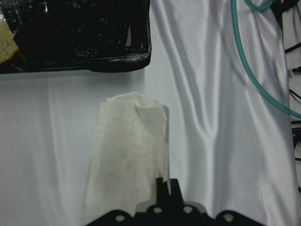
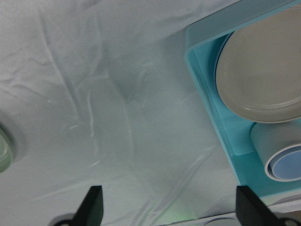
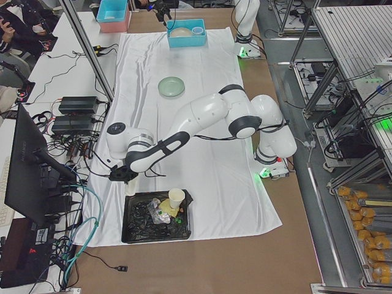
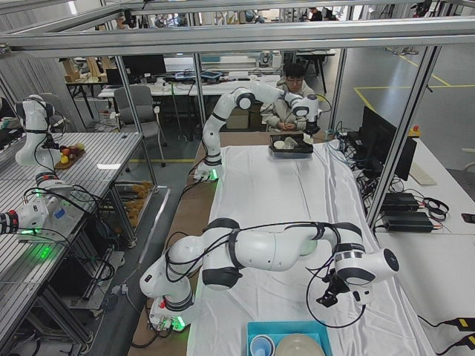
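My left gripper is shut on a white paper bag (image 1: 127,141), pinching it by an edge; in the left camera view it hangs just above a black tray (image 3: 131,217) holding a white cup (image 3: 176,197), a yellow item and crumpled plastic. My right gripper stands open over the cloth, between a green plate (image 2: 3,153) and a blue bin (image 2: 211,113) holding a beige plate (image 2: 258,66) and a nested cup (image 2: 277,146).
A white cloth (image 3: 208,184) covers the table, largely clear in the middle. A monitor (image 3: 27,165), cables and a teal hose (image 1: 249,75) crowd the side beside the left gripper.
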